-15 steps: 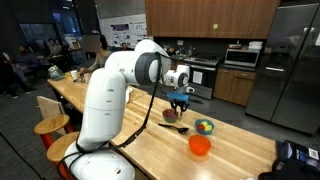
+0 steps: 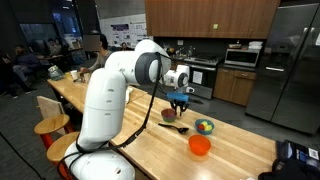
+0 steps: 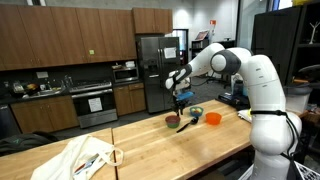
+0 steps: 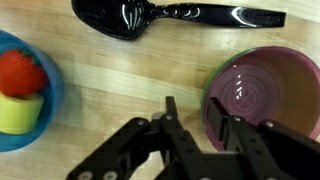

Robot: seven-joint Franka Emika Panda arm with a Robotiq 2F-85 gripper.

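In the wrist view a bowl (image 4: pixel 248 92) with a pink inside and a green rim fills the right side. My gripper is open over its near-left edge: one finger is above the inside of the bowl, the other above bare wood outside the rim. Whether the fingers touch the bowl cannot be told. In exterior view 1 the gripper (image 2: pixel 179 106) is just above and beside the same bowl (image 2: pixel 168 116). Exterior view 2 also has the bowl (image 3: pixel 172 121) beneath the arm's end.
A black spoon (image 4: pixel 175 14) lies close to the bowl. The blue bowl (image 4: pixel 54 98) holds a strawberry and something yellow-green. An orange bowl (image 2: pixel 199 146) stands nearer the table's right side. Bare tabletop (image 2: pixel 170 158) lies in front of these things.
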